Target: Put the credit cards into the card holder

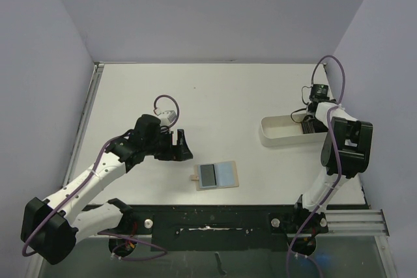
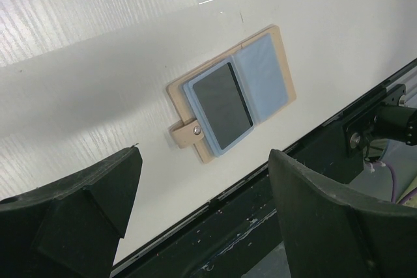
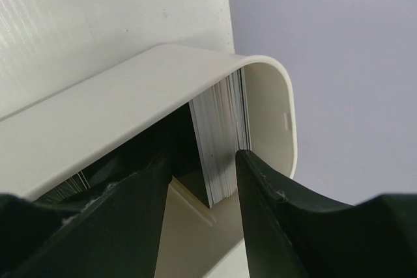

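Observation:
The open card holder (image 2: 189, 132), tan with a snap tab and pale blue card pockets, lies flat near the table's front edge. Above it my left gripper is open and empty. Over at the right, a white bin (image 1: 287, 140) contains a stack of thin white cards (image 3: 214, 138), standing on edge against its rounded end wall. My right gripper reaches into this bin with its fingers apart. One finger (image 3: 244, 174) is close to the stack's edge; whether it touches cannot be seen. The other finger is away from the stack, on its left.
The right wall (image 1: 384, 96) rises close beside the bin and right arm. Inside the bin, a tan strip (image 3: 192, 200) lies below the stack. The table's middle and back (image 1: 202, 102) are clear.

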